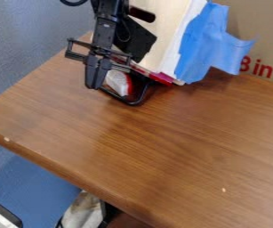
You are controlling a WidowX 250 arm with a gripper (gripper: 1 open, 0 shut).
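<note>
My black gripper (97,67) is at the upper left, over a black tray (133,96) that holds something white and red. A box-like object with a light top and white and red sides stands tilted beside the gripper, a blue cloth or paper (210,49) draped on its right side. The fingertips are dark and partly overlap the tray, so I cannot tell whether they are open or shut.
The wooden table (163,169) is clear in its middle and front. A cardboard box (263,40) stands behind at the right. Blue flooring and some items lie below the table's left edge.
</note>
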